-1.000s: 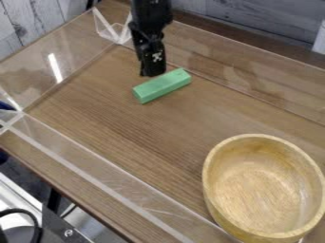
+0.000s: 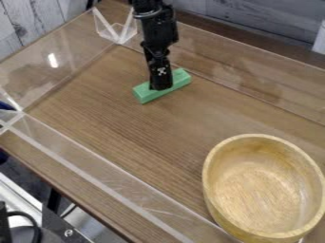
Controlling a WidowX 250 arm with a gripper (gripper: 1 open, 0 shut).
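Note:
My black gripper [image 2: 159, 73] reaches down from the top of the view, its fingertips just over or on a green rectangular block [image 2: 170, 84] lying diagonally on the wooden table. The fingers appear open over the block's middle.
A large tan round bowl [image 2: 263, 186] sits at the lower right. The wooden table [image 2: 114, 142] is clear in the middle and left. Clear plastic edges run along the left, and black cables lie at the lower left corner.
My gripper has moved down and slightly right, onto the green block. The block looks unmoved.

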